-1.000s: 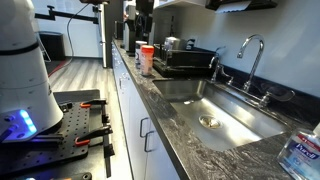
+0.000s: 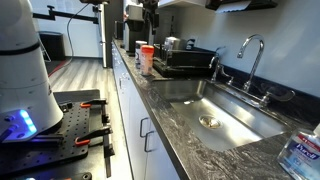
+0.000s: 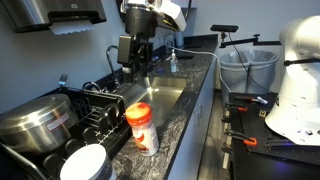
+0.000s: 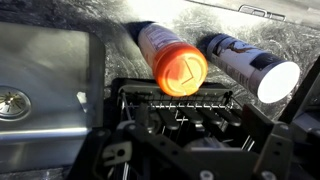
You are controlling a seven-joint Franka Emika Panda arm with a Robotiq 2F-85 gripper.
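My gripper (image 3: 133, 72) hangs above the counter, over the sink side of a white container with an orange-red lid (image 3: 143, 128). Its fingers stand wide apart along the bottom of the wrist view, with nothing held between them. There the orange-lidded container (image 4: 180, 70) shows just beyond the gap, apart from the fingers. Beside it on the right is a second container with a white lid (image 4: 275, 80) and a dark printed label. Both stand on the dark counter; exterior view 1 also shows the orange-lidded one (image 2: 147, 60) near the counter's front edge.
A black dish rack (image 4: 175, 95) stands close by the containers, with a steel pot (image 3: 38, 125) at it. The sink (image 2: 205, 110) is empty, its faucet (image 2: 252, 55) rising behind. A blue and white package (image 2: 300, 155) sits at the near counter end.
In exterior view 1 my gripper has shifted slightly to the right near the top of the picture. The containers and the other things on the counter have stayed put.
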